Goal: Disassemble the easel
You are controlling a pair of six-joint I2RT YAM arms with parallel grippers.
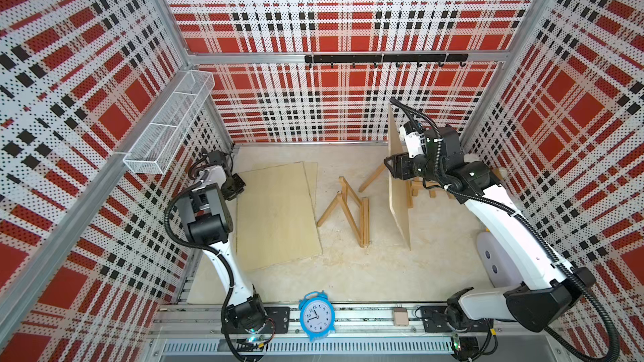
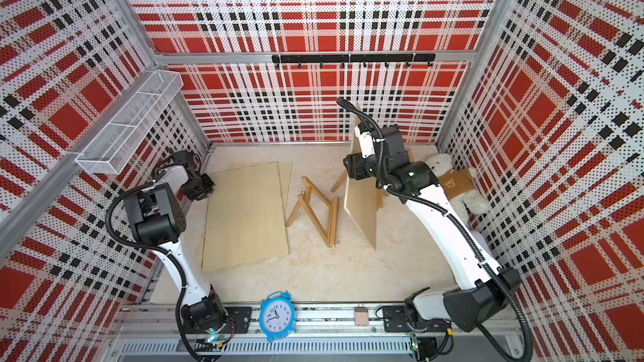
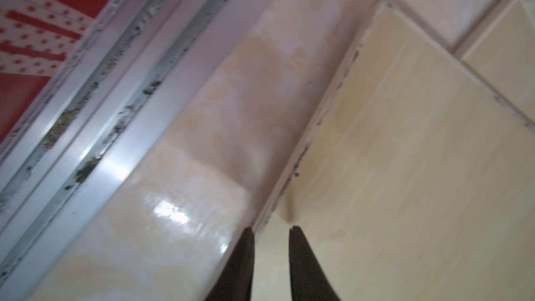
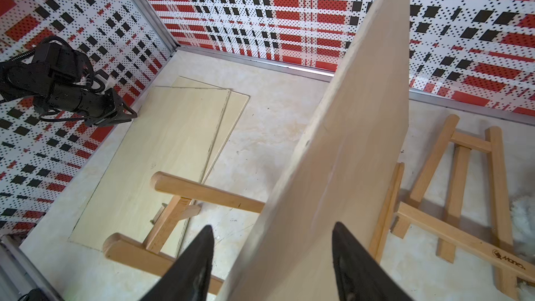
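An upright board (image 1: 398,194), on the easel at right, stands edge-on to the top views. My open right gripper has the board's near edge running between its spread fingers, not clamped. Wooden legs of a second easel frame (image 1: 352,211) stand on the table left of that board. Two flat boards (image 1: 276,218) lie overlapping at left. My left gripper hangs over the left edge of the upper flat board (image 3: 423,150); a narrow gap shows between its fingers, with nothing held.
A slatted wooden frame (image 4: 454,206) sits behind the upright board at right, near a white plush toy (image 2: 477,201). A blue clock (image 1: 316,315) rests at the front edge. A wire basket (image 1: 167,124) hangs on the left wall. The table's front middle is clear.
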